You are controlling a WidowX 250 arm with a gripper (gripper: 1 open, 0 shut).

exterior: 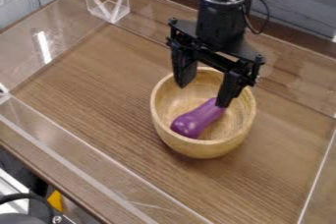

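A tan bowl [179,141] rests on the wooden table, with a purple oblong object [197,119] lying inside it, toward the middle and right. My black gripper [205,79] hangs over the back of the bowl, its fingers spread open above the purple object, with nothing seen held between them.
The wooden table [79,100] is clear to the left and front. A small clear wire-like or plastic item [110,6] stands at the back left. A ledge runs along the back edge, and a dark cable shows at the lower left corner.
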